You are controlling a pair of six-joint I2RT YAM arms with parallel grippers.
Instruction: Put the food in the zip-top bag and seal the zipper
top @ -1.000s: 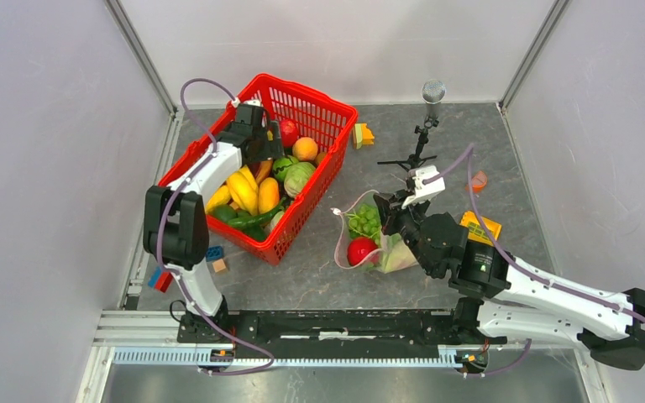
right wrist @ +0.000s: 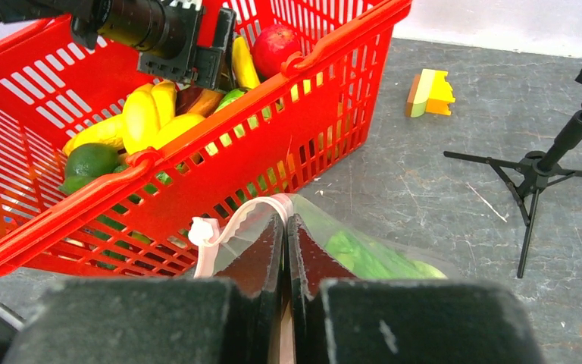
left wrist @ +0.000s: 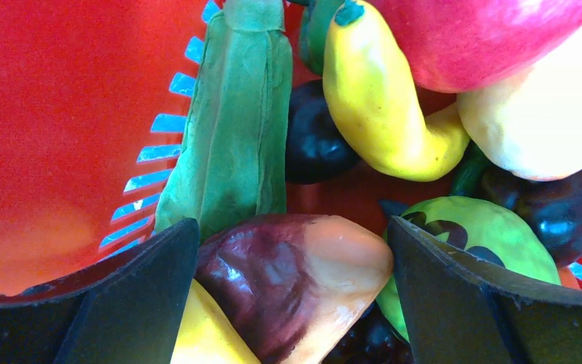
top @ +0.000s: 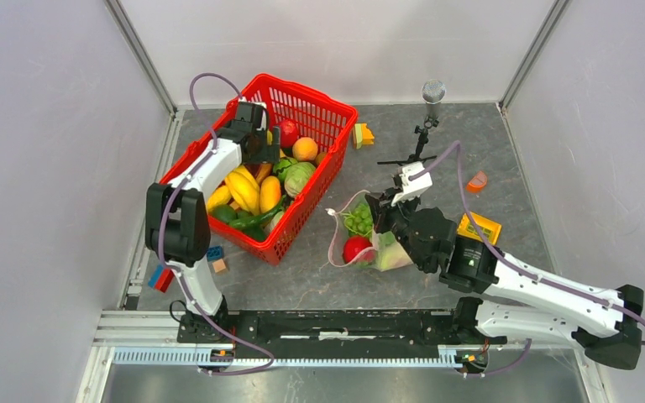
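The clear zip top bag (top: 337, 249) lies with its mouth spread, green grapes (top: 359, 220) and a round red food (top: 357, 248) inside. My right gripper is shut on the bag's pinkish zip rim (right wrist: 236, 219), which passes between its fingertips. Over the red basket my left gripper hangs open, its fingers (left wrist: 114, 296) on either side of a dark purple and tan food (left wrist: 273, 265). Whether they touch it I cannot tell. Around it lie a green okra-like food (left wrist: 235, 121), a yellow curved pepper (left wrist: 379, 98) and a green spotted food (left wrist: 474, 235).
The red basket (top: 329, 178) full of play food stands left of the bag. A small tripod with a microphone (top: 422, 134) is at the back right. Blocks (top: 362, 135) and a yellow box (top: 479, 227) lie on the grey table, clear of the bag.
The left arm is still over the same part of the basket. My right gripper and the bag's rim have shifted slightly left.
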